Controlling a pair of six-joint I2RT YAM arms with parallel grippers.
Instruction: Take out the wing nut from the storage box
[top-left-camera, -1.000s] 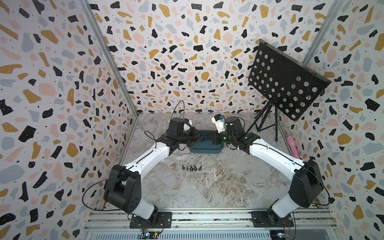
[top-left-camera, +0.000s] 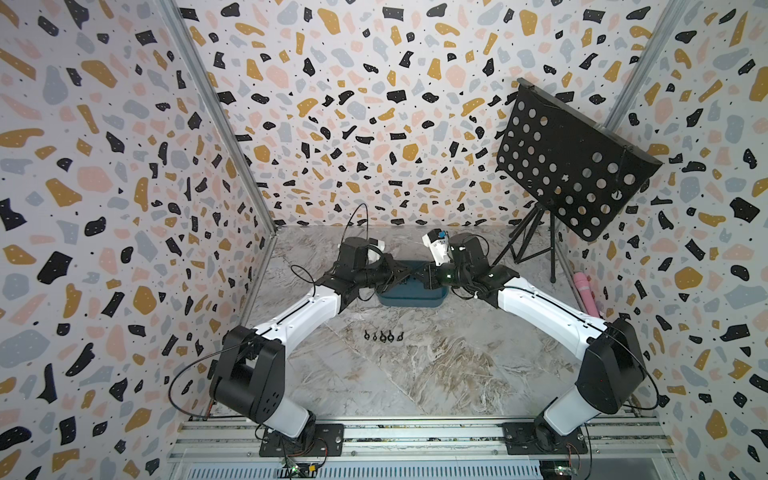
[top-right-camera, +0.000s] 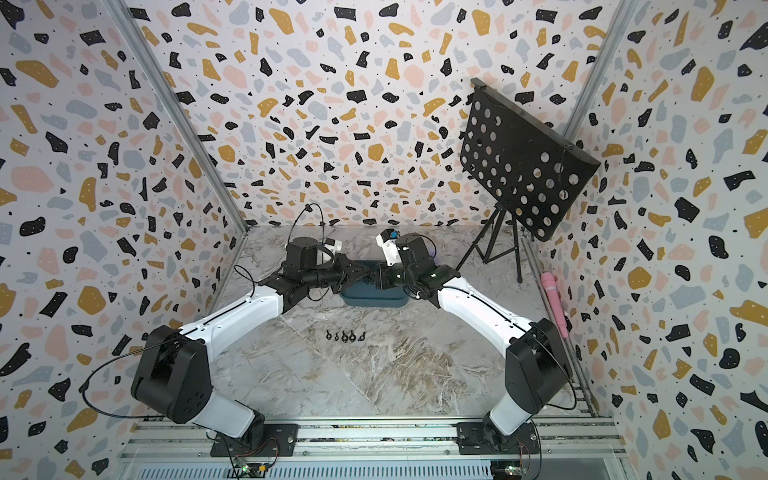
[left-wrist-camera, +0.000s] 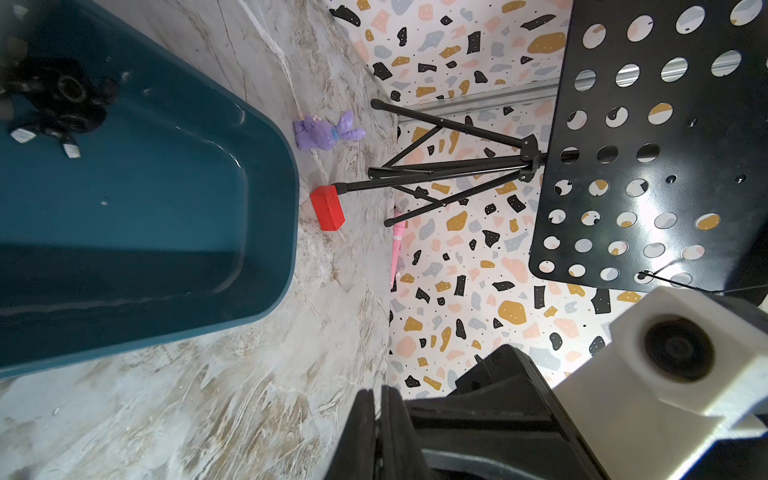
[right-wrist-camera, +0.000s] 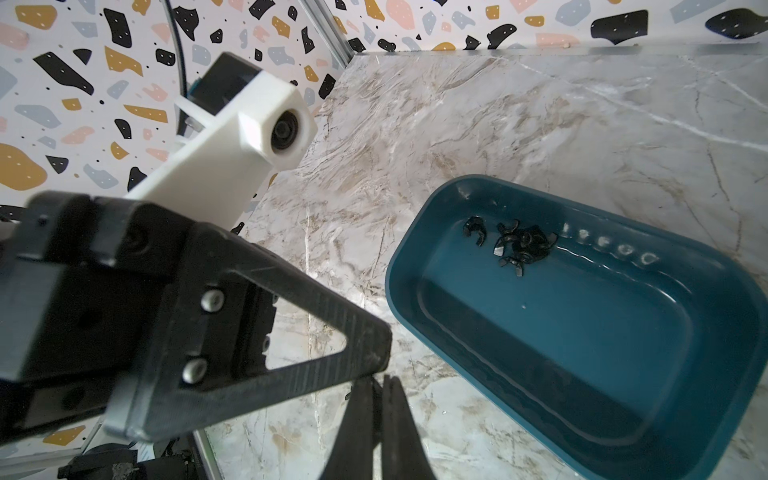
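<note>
A blue storage box (top-left-camera: 412, 301) stands open on the marble table. Inside it, a small cluster of black wing nuts (right-wrist-camera: 528, 244) lies on the floor near one wall, with a single black nut (right-wrist-camera: 475, 229) beside it. The same cluster of wing nuts (left-wrist-camera: 68, 94) sits at the left edge of the left wrist view. My left gripper is shut, and nothing shows between its fingers. Likewise shut is my right gripper, with no object visible at its tips. From above, both grippers hang over the box and partly hide its inside.
A row of several black wing nuts (top-left-camera: 384, 336) lies on the table in front of the box. A red block (left-wrist-camera: 327, 208), a purple figure (left-wrist-camera: 326, 130) and a black tripod stand (top-left-camera: 534, 232) are to the right. The front table is mostly clear.
My left arm has shifted slightly, with small movement at its elbow and gripper above the box. The right arm and the row of nuts look unchanged.
</note>
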